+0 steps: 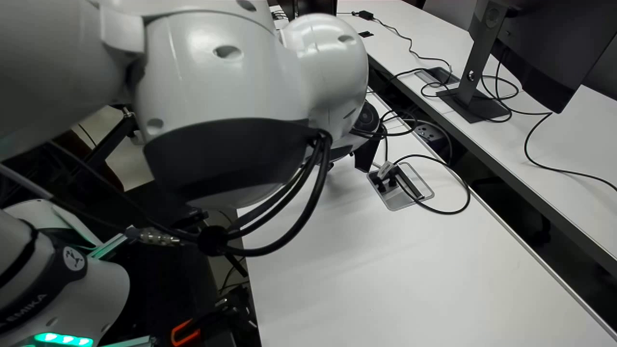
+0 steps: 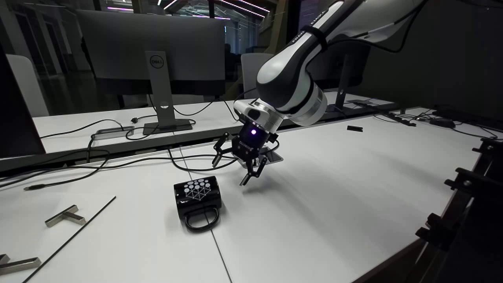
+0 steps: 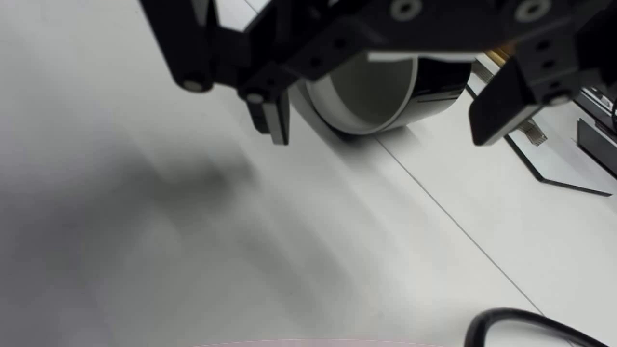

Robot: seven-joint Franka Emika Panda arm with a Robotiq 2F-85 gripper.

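A black mug (image 2: 195, 195) with a white dotted print lies on its side on the white table, its handle toward the camera in exterior view 2. To the right of it and above the table, my gripper (image 2: 228, 173) hangs tilted, fingers spread, apart from the mug. In the wrist view the gripper is open with nothing held. Beyond the fingers, the mug's white inside (image 3: 376, 95) faces me, partly covered by the gripper body. Exterior view 1 shows mostly the arm; the mug and fingertips are hidden there.
A socket panel (image 1: 408, 199) with plugs and a looping cable is set in the table near its far edge. Metal pieces (image 2: 66, 215) and a thin dark strip (image 2: 78, 231) lie left of the mug. Right of the gripper the tabletop (image 2: 339, 188) is largely clear.
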